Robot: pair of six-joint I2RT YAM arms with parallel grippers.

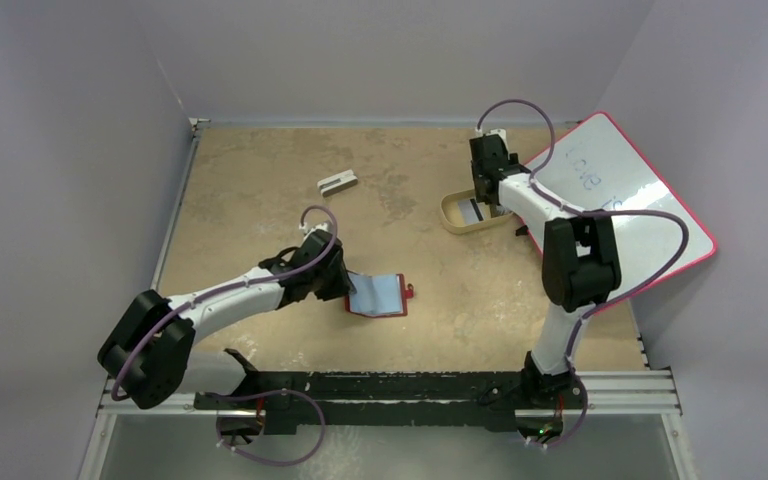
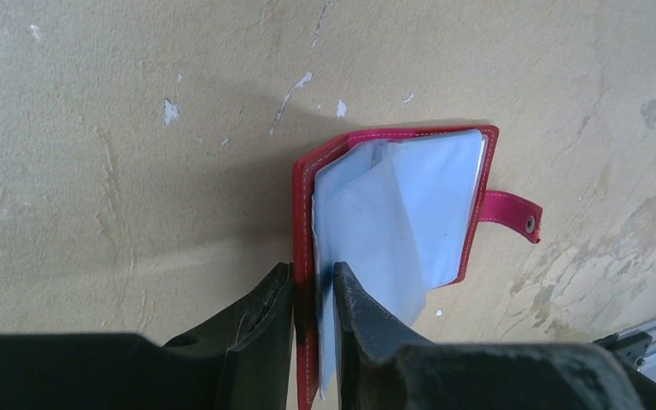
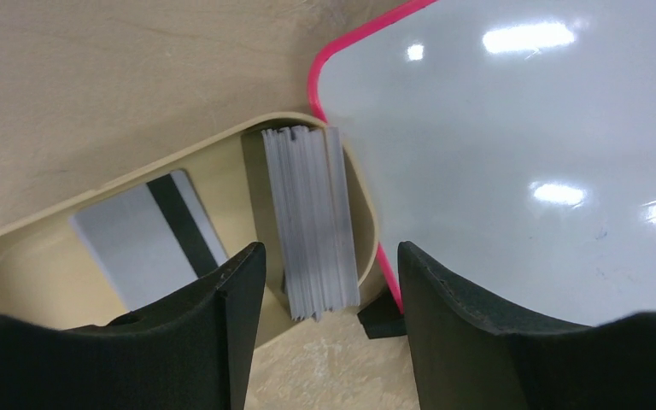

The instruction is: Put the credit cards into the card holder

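The red card holder [image 2: 303,248] lies unfolded in the left wrist view, its clear bluish sleeves [image 2: 444,188] showing and one sleeve lifted. My left gripper has its fingers on either side of the holder's near-left edge and sleeve; whether they press on it is unclear. A tight row of white cards [image 3: 312,222] stands on edge at one end of the beige tray [image 3: 222,192]. Another card [image 3: 145,239], white with a black stripe, lies flat in that tray. My right gripper is open above the row, its fingers apart and empty.
A whiteboard [image 1: 620,190] with a red rim lies tilted right beside the tray, under the right arm. At the back stands a small white block [image 1: 337,183]. Between holder and tray the table [image 1: 430,265] is clear.
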